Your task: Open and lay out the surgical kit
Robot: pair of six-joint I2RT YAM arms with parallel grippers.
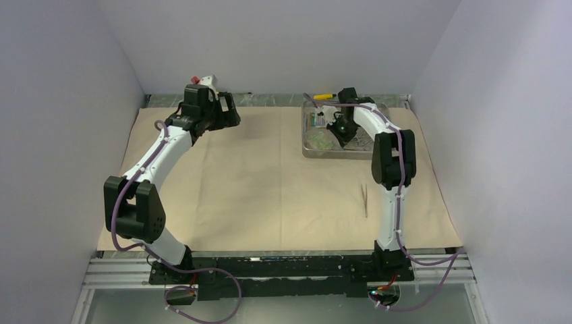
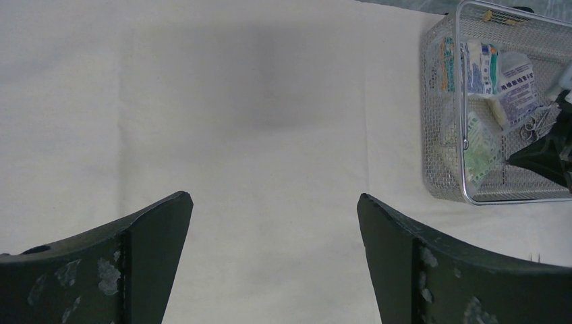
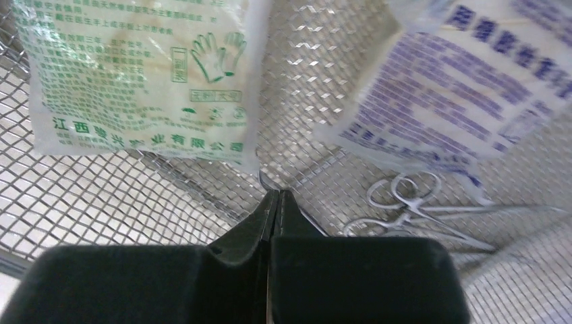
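Note:
A wire-mesh basket at the back right holds a green-printed glove packet, a purple-printed packet, a colour-printed packet and scissor-like instruments. My right gripper is down inside the basket, shut, beside a thin curved metal piece; whether that is between its tips I cannot see. A pair of thin tweezers lies on the cloth in front of the basket. My left gripper hangs open over the back left, nothing between its fingers.
The cloth's middle and left are clear. Walls close in both sides and the back. A yellow object lies behind the basket. A purple cable runs along each arm.

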